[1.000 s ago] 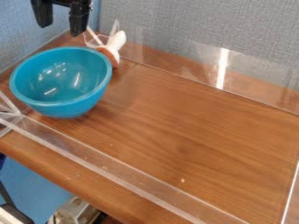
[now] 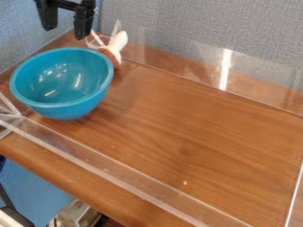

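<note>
The black gripper [image 2: 66, 27] hangs at the top left, above the back rim of a teal bowl [image 2: 62, 82]. Its two fingers point down and stand apart, with nothing seen between them. The bowl rests upright and empty on the left part of the wooden table. Behind it at the right, near the back edge, is a small white object with orange [image 2: 113, 46], partly hidden by the bowl.
Clear strips run along the table's edges, with loose clear tape at the left. The middle and right are bare. Grey padded walls stand behind. Some hardware lies below the front left edge.
The gripper has come slightly lower over the last second. The bowl and the white object are unmoved.
</note>
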